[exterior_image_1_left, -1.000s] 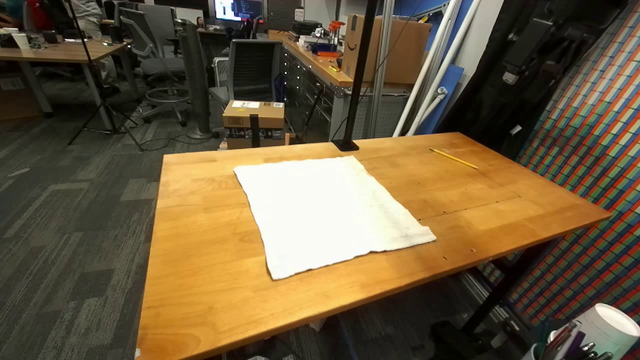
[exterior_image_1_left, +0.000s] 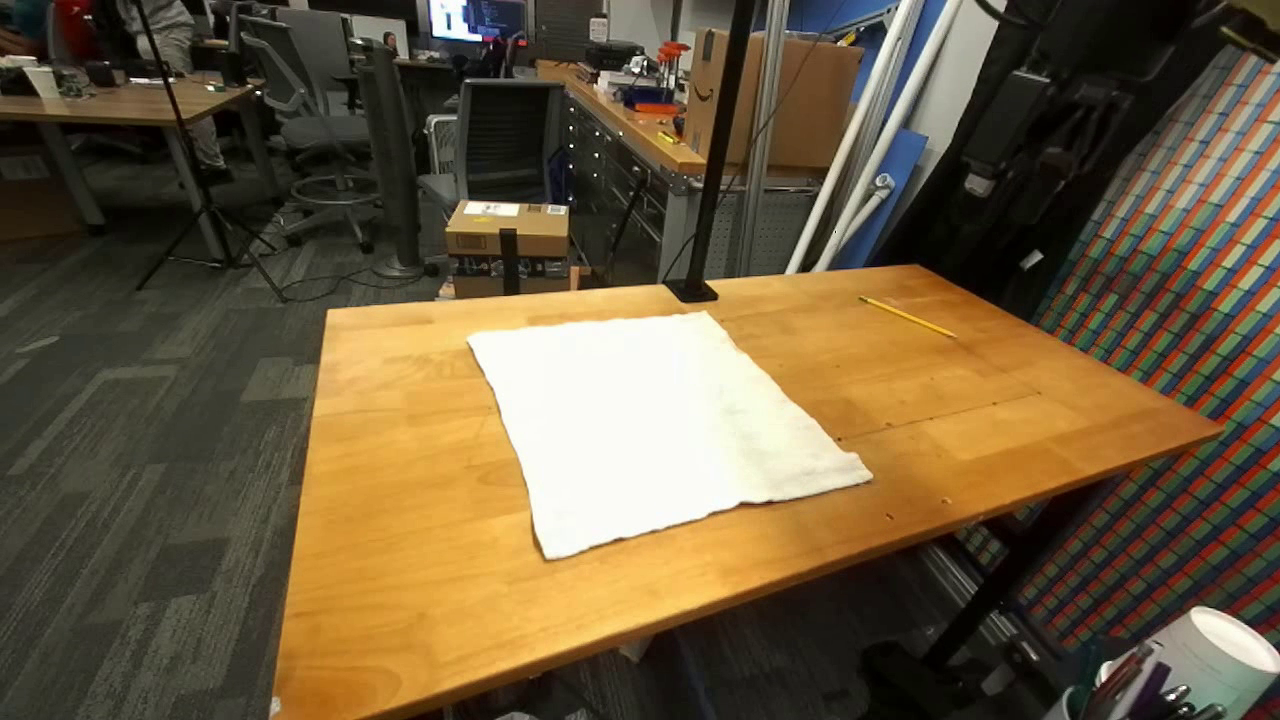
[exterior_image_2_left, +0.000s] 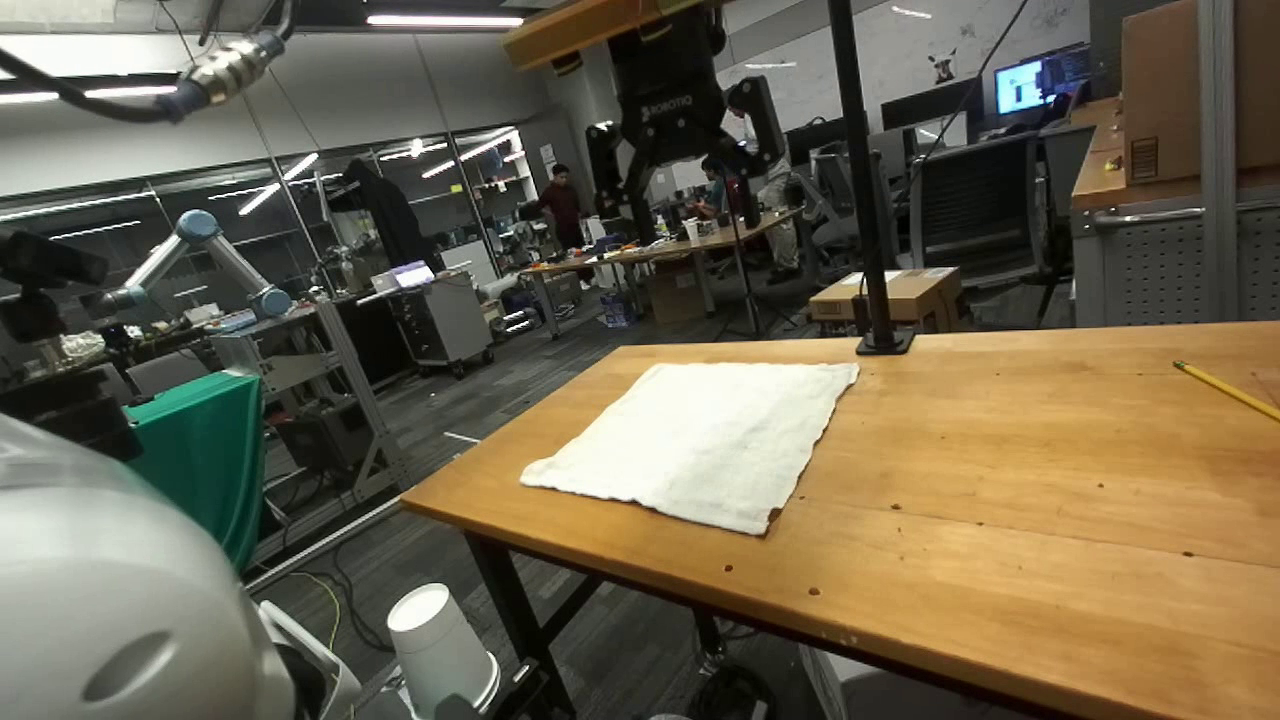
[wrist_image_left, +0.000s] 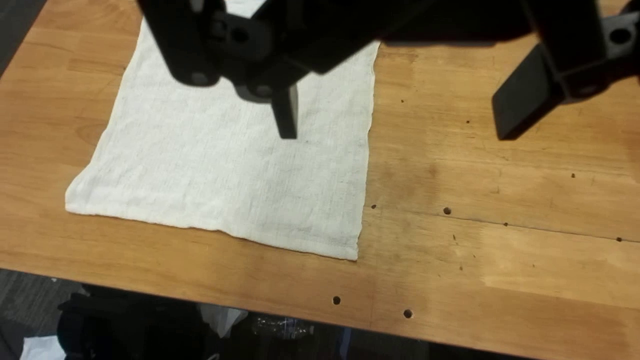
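A white cloth (exterior_image_1_left: 636, 420) lies spread flat on the wooden table (exterior_image_1_left: 408, 576), its edges slightly wavy. In the second exterior view the same cloth (exterior_image_2_left: 708, 438) reaches close to the table's edge. High above the tabletop, my gripper (exterior_image_2_left: 696, 228) hangs open, its fingers pointing down and nothing between them. The wrist view looks down past the gripper, whose fingertips are wide apart. One finger (wrist_image_left: 286, 114) overlaps the cloth (wrist_image_left: 240, 156) in that view, while the other (wrist_image_left: 525, 96) appears over bare wood.
A yellow pencil (exterior_image_1_left: 908, 317) rests near the table's far right. A black post (exterior_image_1_left: 708, 156) rises from the back edge, just behind the cloth. Bare wood (exterior_image_2_left: 1032, 480) with small holes stretches to the cloth's right in the second exterior view.
In exterior view 1, the dark gripper at the upper right has shifted left and slightly down. The cloth and pencil have not moved.
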